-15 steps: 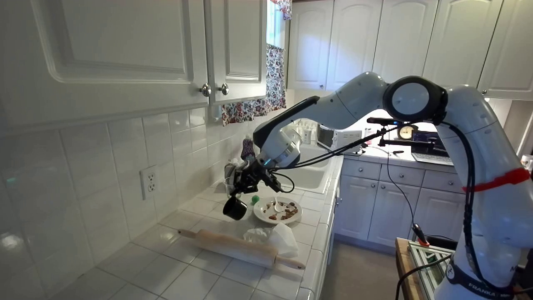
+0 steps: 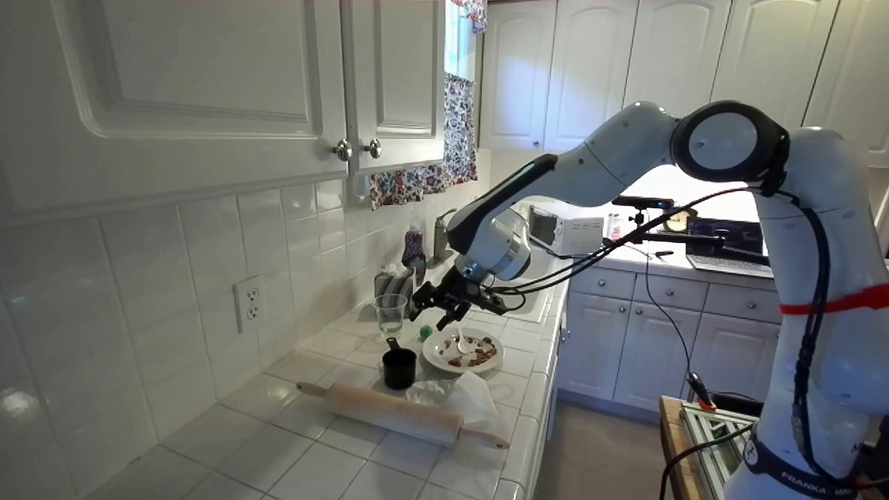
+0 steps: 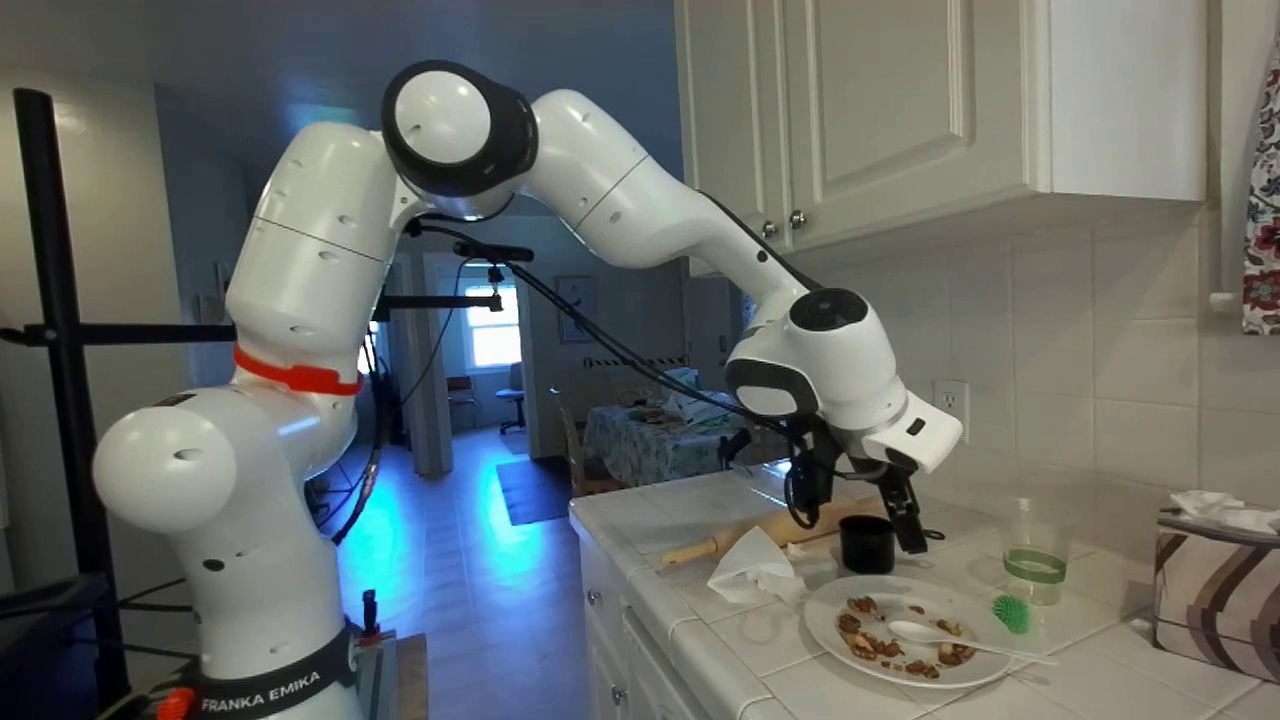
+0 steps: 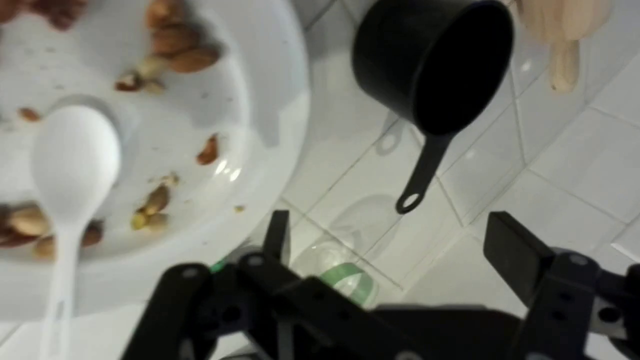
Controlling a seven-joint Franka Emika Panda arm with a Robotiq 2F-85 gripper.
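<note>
The black measuring cup [image 2: 399, 368] stands upright on the tiled counter, its handle toward the wall, just behind the rolling pin. In the wrist view the cup [image 4: 390, 60] lies clear of both fingers, the handle's holed end pointing between them. My gripper is open and empty, raised above the counter. Beside the cup sits a white plate [image 3: 825, 620] with scattered nuts and a white spoon [image 4: 75, 156]. In exterior view 2, one of my fingers [image 3: 902, 510] overlaps the cup's right side.
A wooden rolling pin [image 2: 392, 412] lies in front of the cup, with crumpled white paper [image 2: 473, 400] by it. A clear plastic cup [image 3: 1034, 552], a green spiky ball [image 3: 1011, 613] and a tissue box [image 3: 1218, 600] stand behind. Bare counter [image 2: 258, 450] lies at the near left.
A second ago the measuring cup hung tilted at my gripper; now it stands on the counter, apart from the fingers. My gripper has moved level toward the right in exterior view 1.
</note>
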